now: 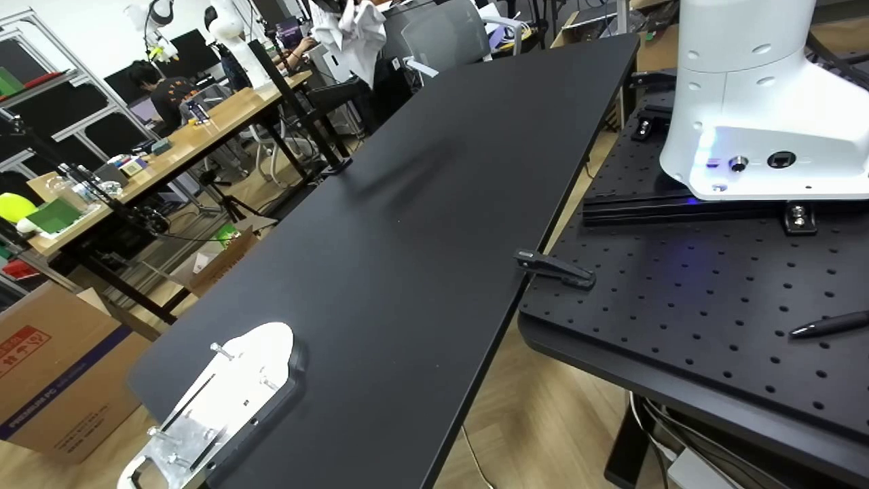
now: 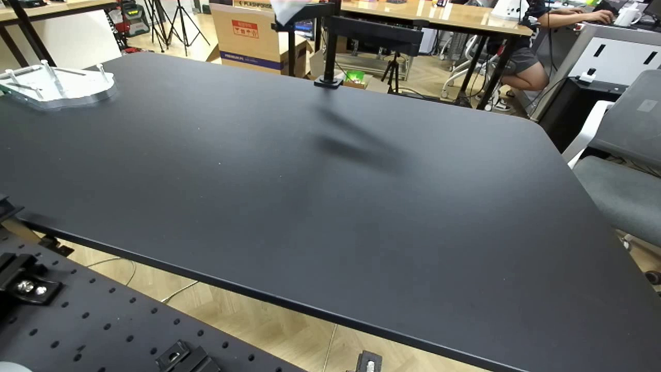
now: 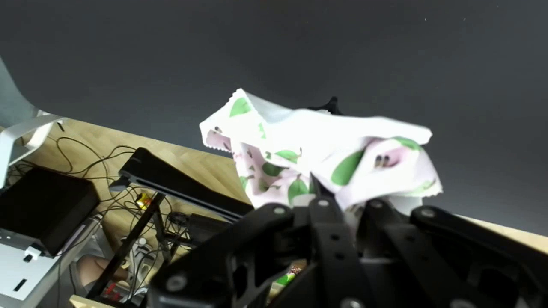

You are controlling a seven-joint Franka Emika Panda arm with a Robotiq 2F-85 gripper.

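Note:
A crumpled white cloth (image 3: 313,138) printed with green leaves and pink shapes is pinched in my gripper, which is shut on it. Its free folds spread out beyond the fingertips in the wrist view. In exterior view 1 the cloth (image 1: 352,37) hangs at the top edge, well above the table, and the gripper itself is out of frame. Only a pale corner of the cloth (image 2: 288,9) shows at the top of exterior view 2.
The black table (image 1: 399,244) is largely bare. A white plate with upright pegs (image 1: 236,375) lies at one end. A black clamp (image 1: 555,269) sits at the near edge, and a black stand (image 2: 328,80) rises from the far edge. A grey chair (image 2: 626,161) stands beyond one end.

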